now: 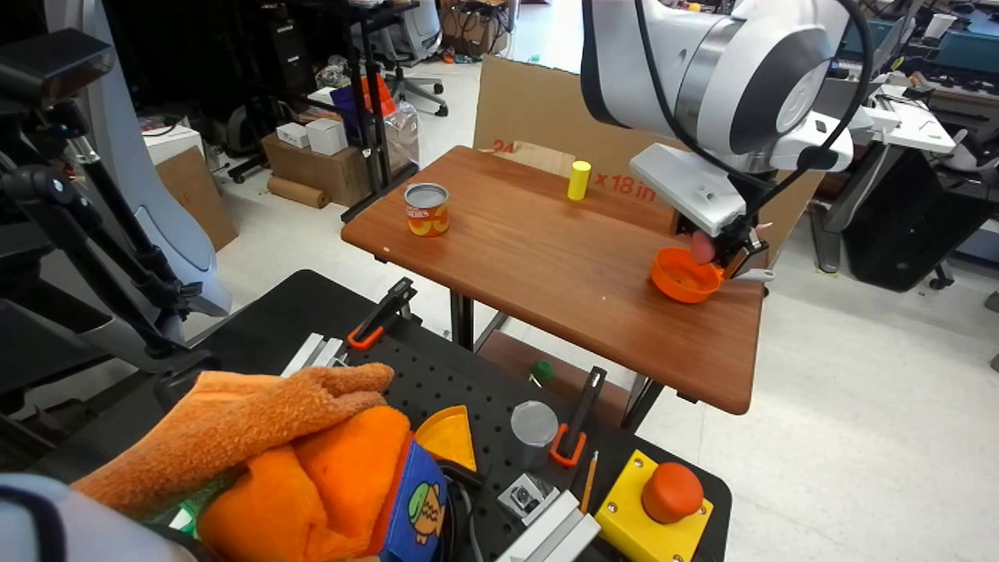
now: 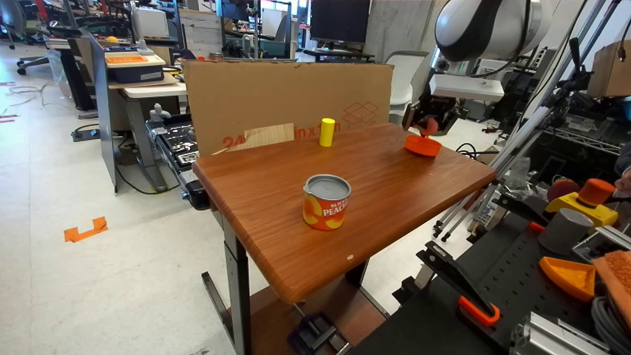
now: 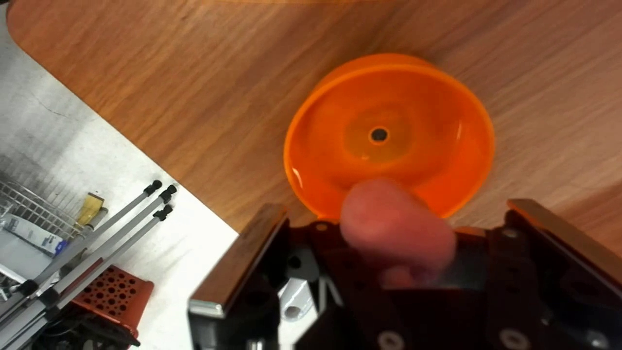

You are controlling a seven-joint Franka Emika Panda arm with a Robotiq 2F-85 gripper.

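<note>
An orange pan (image 1: 686, 275) with a grey handle (image 1: 756, 275) sits near the right end of the wooden table. My gripper (image 1: 728, 254) is beside and slightly above it, over the handle side of its rim. A rounded pink thing (image 3: 396, 224) sits between the gripper's side parts, blurred and close to the camera. In the wrist view it overlaps the near rim of the pan (image 3: 388, 87), whose bowl looks empty. Brown-faced parts stand wide to either side of the pink thing; the contact around it is too dark to make out.
A peaches can (image 2: 326, 202) stands near the table's other end, and a yellow cylinder (image 2: 326, 132) at the back edge. Cardboard (image 2: 284, 94) rises behind the table (image 2: 378, 189). The middle of the tabletop is clear.
</note>
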